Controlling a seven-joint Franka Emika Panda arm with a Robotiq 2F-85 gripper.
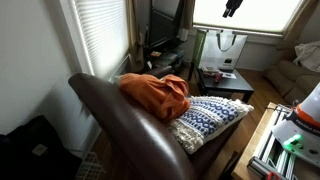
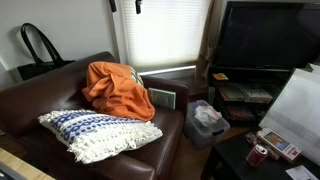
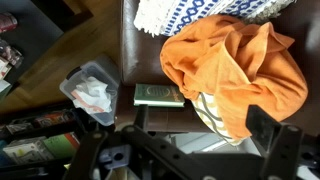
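Observation:
High above the brown leather sofa [image 2: 35,95], my gripper stands open, with no object between its fingers. Its tip [image 1: 230,9] shows at the top edge of exterior view 1. Below it in the wrist view, a crumpled orange cloth [image 3: 235,65] lies on the sofa seat. A white blanket or pillow with a blue pattern [image 2: 98,132] rests beside the cloth. A flat green book-like item [image 3: 158,95] sits by the sofa arm. Part of a striped fabric [image 3: 207,107] shows from under the cloth.
Beside the sofa arm stands a grey bin [image 2: 205,125] with white material inside. A television [image 2: 268,45] is on a stand behind it. A dark table [image 2: 250,160] at the right bears a red can [image 2: 257,156] and a box [image 2: 279,144].

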